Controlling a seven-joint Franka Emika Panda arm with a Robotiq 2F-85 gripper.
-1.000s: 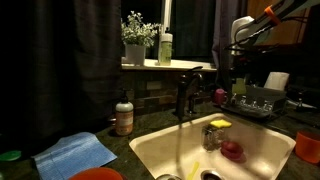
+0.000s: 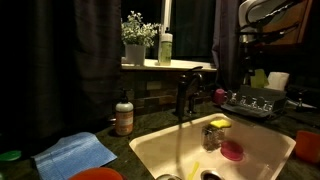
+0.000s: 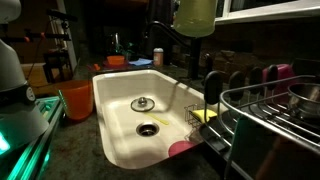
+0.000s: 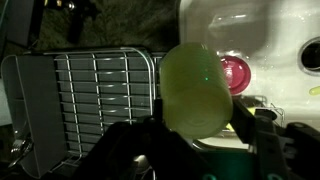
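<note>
A translucent yellow-green cup fills the middle of the wrist view, and my gripper is shut on it. Below the cup in that view lie the edge of the wire dish rack and the sink rim. In exterior view 2 the cup hangs at the top, its upper part cut off by the frame. My arm reaches in from the upper right in exterior view 1, with the cup small and dim above the rack. The fingertips are mostly dark and hard to make out.
A pink round item lies in the white sink, where a strainer lid also rests. The faucet stands behind the basin. A soap bottle and blue cloth are left of it.
In exterior view 1 the arm and the cup have shifted to the right and slightly up, above the dish rack. The things on the counter stay where they were.
</note>
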